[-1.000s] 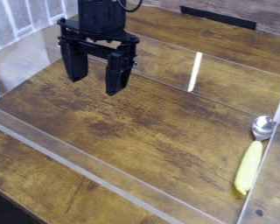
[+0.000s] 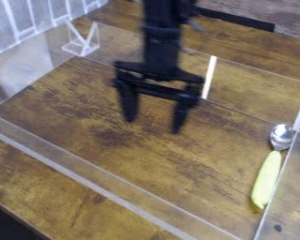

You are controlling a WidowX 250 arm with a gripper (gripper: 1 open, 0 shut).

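My black gripper (image 2: pixel 154 111) hangs over the middle of the wooden work area, blurred, its two fingers spread apart with nothing visible between them. To its right, along the clear side wall, lies a spoon with a silver head (image 2: pixel 281 136) and a pale yellow-green handle, apart from the gripper.
Clear low walls (image 2: pixel 109 182) border the wooden surface (image 2: pixel 102 131) on the sides. A clear bracket (image 2: pixel 82 40) stands at the back left, beside a pale surface with white lines at the edge. The middle and left of the floor are bare.
The gripper has moved to the right and somewhat down in the view, from the left of the area toward its middle. The spoon on the right has not moved.
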